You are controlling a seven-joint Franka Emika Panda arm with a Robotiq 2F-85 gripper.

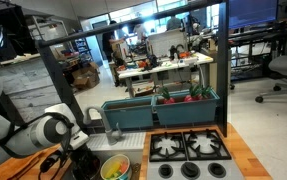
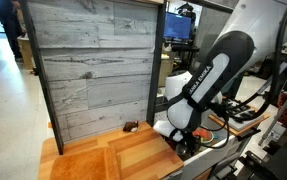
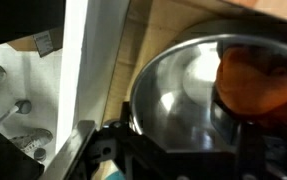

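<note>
A shiny metal pot (image 3: pixel 173 75) fills much of the wrist view, its curved rim close to my fingers. Inside it lies an orange item (image 3: pixel 253 82), partly cut off by shadow and the frame's edge. My gripper is at the pot's rim, its dark fingers apart; whether either touches the metal cannot be made out. In exterior view 1 the gripper (image 1: pixel 83 163) reaches low into the sink area at the left of the counter, and the arm hides most of what lies below it. Exterior view 2 shows the gripper (image 2: pixel 186 147) low behind the wooden counter.
A bowl with yellow and green items (image 1: pixel 115 166) stands right beside the gripper. The faucet (image 1: pixel 95 118) rises just behind. Farther right are the stove (image 1: pixel 188 147) and a blue-green bin (image 1: pixel 186 112) of red items. Bare wooden counter (image 2: pixel 133 155) lies alongside.
</note>
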